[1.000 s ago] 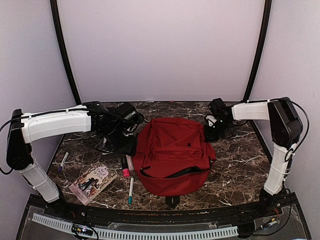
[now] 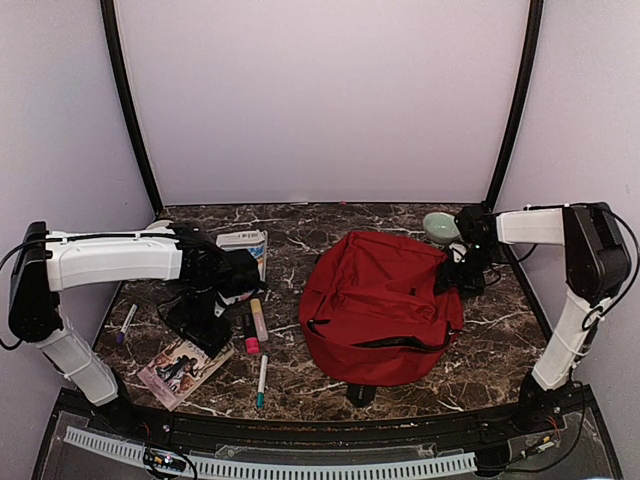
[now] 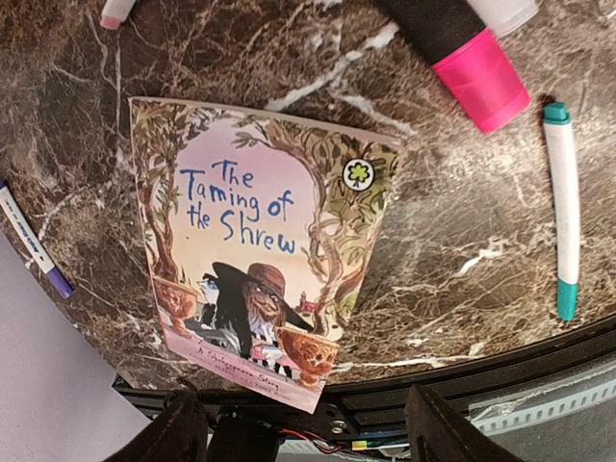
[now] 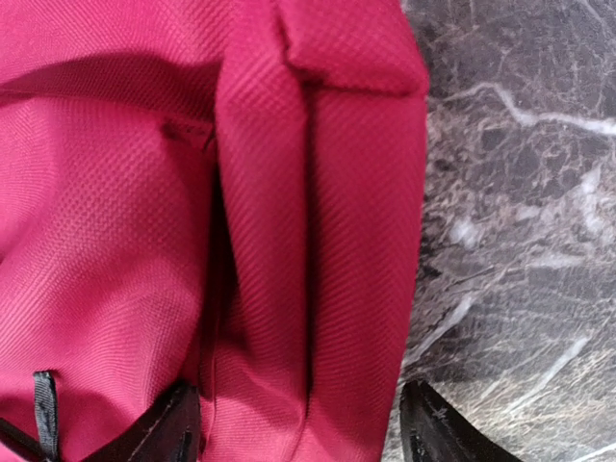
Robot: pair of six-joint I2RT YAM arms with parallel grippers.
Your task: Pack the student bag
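The red bag (image 2: pixel 380 300) lies on the marble table right of centre, its zipped opening (image 2: pixel 400 343) facing the front. At its right side, my right gripper is open, with the bag's side fabric (image 4: pixel 361 241) running between its spread fingers. My left gripper stands open over the table at the left, nothing between its fingers. Beneath it, the "Taming of the Shrew" book (image 3: pixel 260 241) lies flat, cover up; the top view shows it (image 2: pixel 172 375) partly covered by the gripper.
Right of the book lie a pink-and-black marker (image 2: pixel 250 335), a pale tube (image 2: pixel 259 318) and a teal-capped pen (image 2: pixel 262 380). A purple-capped pen (image 2: pixel 126 322) is at far left. Another book (image 2: pixel 250 243) lies behind the left arm; a pale bowl (image 2: pixel 440 227) stands behind the bag.
My left gripper has moved forward and left, away from the marker and over the book.
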